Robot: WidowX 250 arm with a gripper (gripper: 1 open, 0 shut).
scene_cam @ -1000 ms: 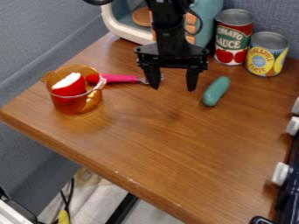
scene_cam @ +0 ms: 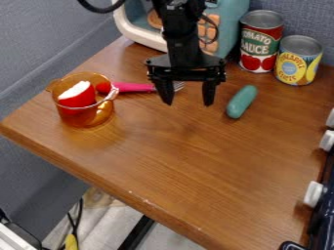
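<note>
My black gripper (scene_cam: 187,96) hangs over the back middle of the wooden table, fingers apart and pointing down, with nothing seen between them. To its left lies a pink utensil (scene_cam: 135,87). A green cylindrical object (scene_cam: 241,103) lies to its right. An orange translucent pot (scene_cam: 78,114) on the left holds a red and white object (scene_cam: 77,95).
A red tomato can (scene_cam: 260,47) and a yellow can (scene_cam: 298,65) stand at the back right, beside a light blue and white appliance (scene_cam: 225,21). A black panel with white knobs (scene_cam: 313,194) lines the right edge. The table's front (scene_cam: 183,176) is clear.
Over the last second my gripper has shifted a little left, toward the pink utensil and away from the green object. The objects on the table have not visibly moved.
</note>
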